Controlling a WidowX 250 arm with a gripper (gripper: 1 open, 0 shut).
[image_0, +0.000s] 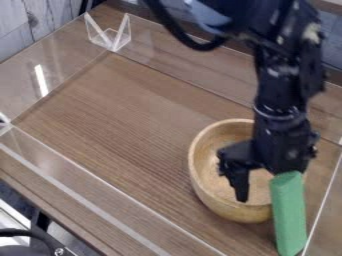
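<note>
My gripper is low over a tan bowl at the lower right, its fingertips inside or just above the bowl, beside a green block. The block leans at the bowl's right side, running down toward the front edge. The gripper is slightly blurred; whether it holds anything or how wide it stands cannot be made out.
A clear plastic holder stands at the back left. The wooden table is bare across its middle and left. A dark cable shows at the lower left corner.
</note>
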